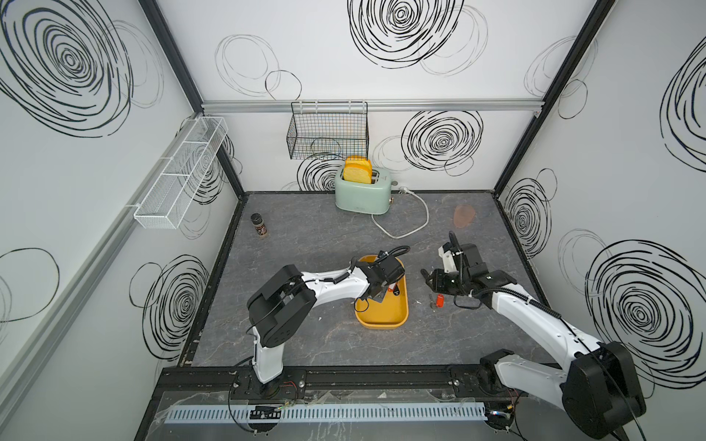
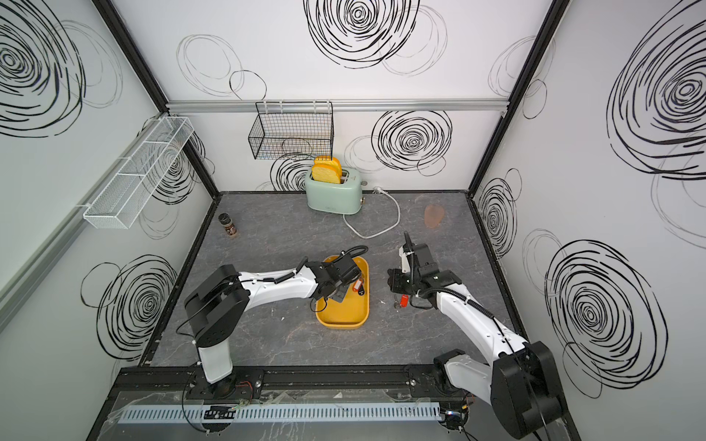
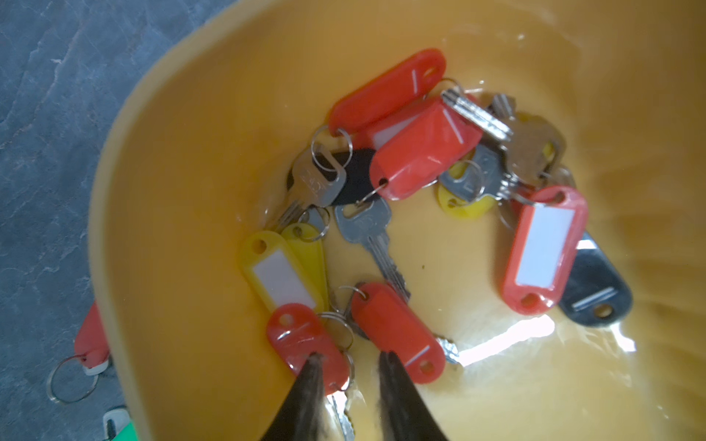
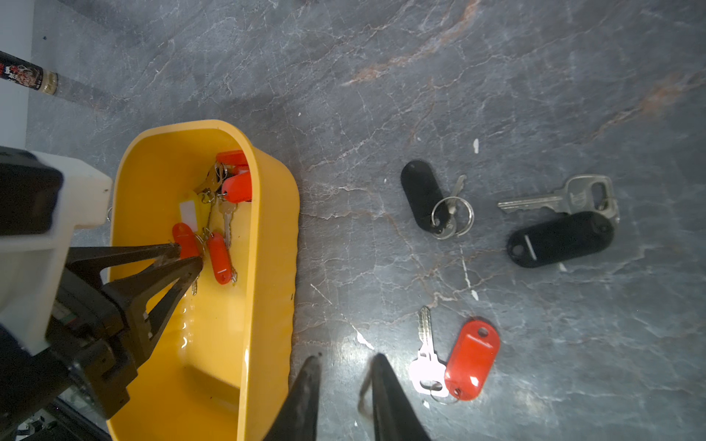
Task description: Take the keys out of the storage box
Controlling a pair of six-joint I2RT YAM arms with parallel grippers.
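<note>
The yellow storage box (image 2: pixel 342 317) holds several tagged keys, among them red tags (image 3: pixel 400 334), yellow tags (image 3: pixel 268 268) and a black tag (image 3: pixel 595 286). My left gripper is open, low inside the box above the red tags at its near part. My right gripper hangs over the table to the right of the box, part open, with nothing seen held. Beneath and beside it lie loose keys: a red tag (image 4: pixel 472 360), a silver key (image 4: pixel 551 202) and black tags (image 4: pixel 559 239).
A green toaster (image 1: pixel 362 197) with bread stands at the back, its cable looping right. A spice jar (image 1: pixel 259 224) is at the back left. Wire baskets hang on the back and left walls. The table is mostly clear elsewhere.
</note>
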